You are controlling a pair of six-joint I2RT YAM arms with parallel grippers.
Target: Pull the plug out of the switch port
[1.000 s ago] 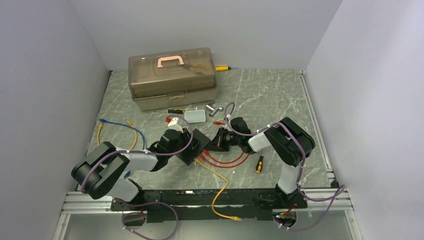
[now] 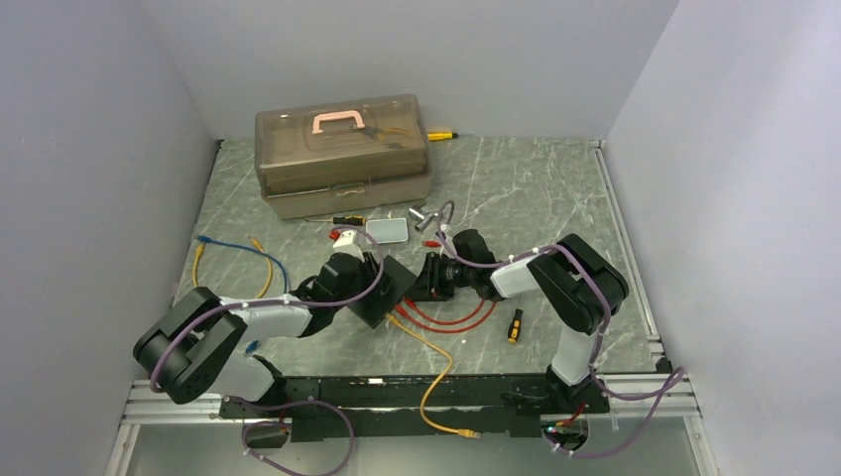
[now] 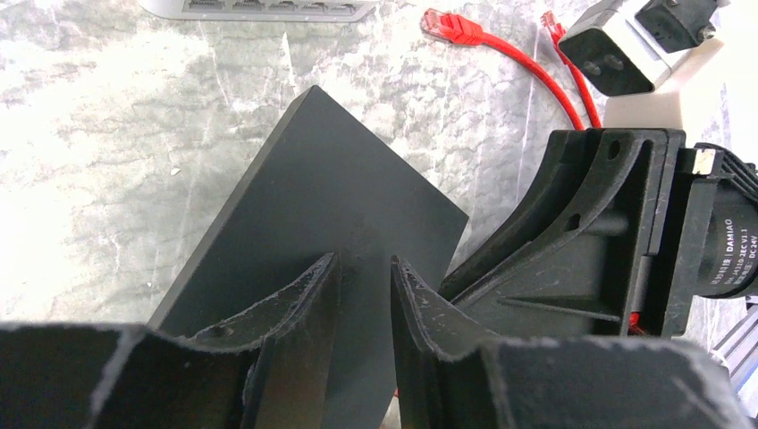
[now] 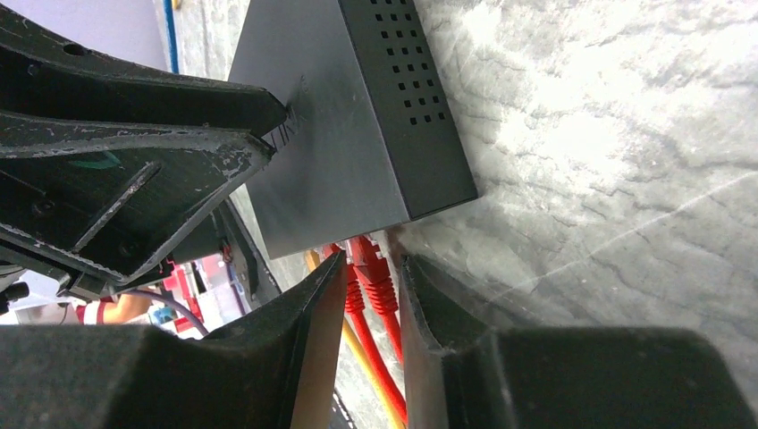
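The switch is a black box set at an angle mid-table, its vented side showing in the right wrist view. Red plugs sit at its port edge, beside a yellow cable. My right gripper is partly open; the red plugs appear in the gap between its fingertips, with no clear sign of a grip. Over the box's top face stands my left gripper, also partly open, nothing visible between its fingers. In the left wrist view the right gripper's fingers reach past the box's right corner, and the ports are hidden.
A small white switch lies behind the box, near a loose red plug. The brown toolbox stands at the back. A screwdriver rests at front right; blue cable lies left.
The right gripper has shifted slightly left, toward the box's port edge. The left arm swung a little to the left. The box and cables look unmoved.
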